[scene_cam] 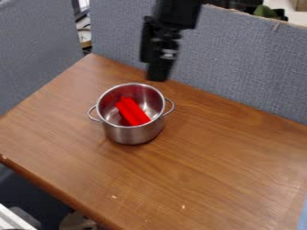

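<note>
A steel pot point(131, 133) with two wire side handles stands on the wooden table left of centre, holding a red oblong object point(133, 111). Above and behind the pot, at the top centre, the black gripper point(160, 56) is blurred and turned so that its fingers cannot be told apart clearly. It is apart from the pot.
The wooden table point(222, 166) is clear to the right and in front of the pot. Grey padded walls point(246, 72) bound it at the back and left. Some clutter lies beyond the lower left edge.
</note>
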